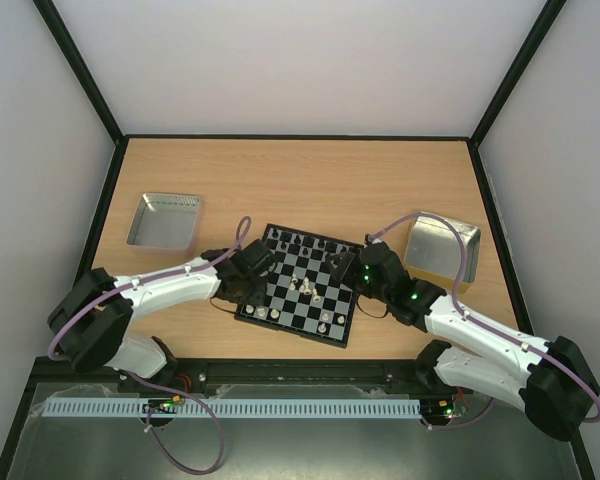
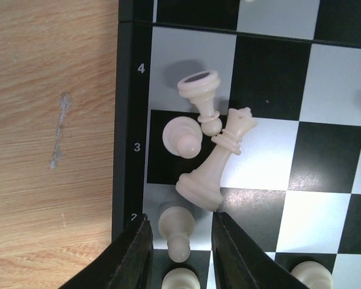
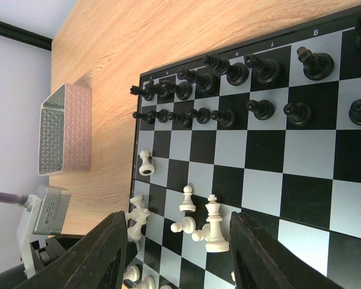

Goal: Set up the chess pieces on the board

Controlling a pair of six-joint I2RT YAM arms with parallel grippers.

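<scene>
The chessboard [image 1: 315, 260] holds black pieces in rows at its far side, with white pieces scattered on the near half. In the left wrist view my left gripper is open around a white pawn [image 2: 176, 226] near rank 2; a white queen [image 2: 207, 171] lies on its side just above, beside a lying white pawn and a standing one [image 2: 180, 137]. In the right wrist view my right gripper is open over the board, below a lying white king [image 3: 215, 232], lying white pawns [image 3: 183, 225] and black pieces [image 3: 316, 63].
A silver tray [image 1: 165, 220] sits at the left, and another metal tray with a yellow outside at the right. The back of the wooden table [image 1: 290, 175] is clear.
</scene>
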